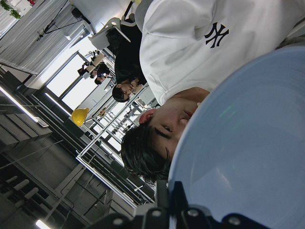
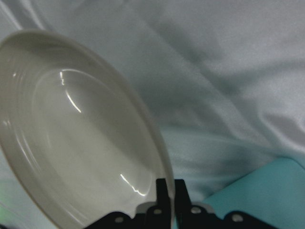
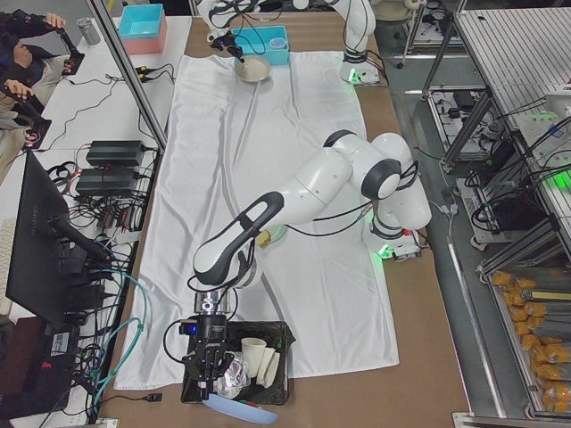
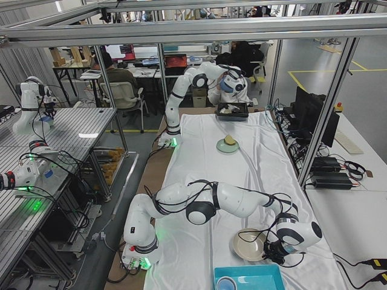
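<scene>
A light blue plate (image 1: 243,143), tilted, is held by its rim in my left gripper, at the near end above the black bin (image 3: 278,374), which holds white cups and crumpled foil. In the right wrist view a beige bowl (image 2: 76,133) has its rim between the fingers of my right gripper, shut on it; in the camera right view the bowl sits just left of that gripper. A green plate (image 4: 222,147) with a yellow item on it lies on the white cloth.
A teal tray (image 4: 248,277) with a blue cup stands beside the bowl at the other end. A person (image 1: 152,138) is close behind the blue plate. The middle of the cloth (image 3: 294,107) is largely clear.
</scene>
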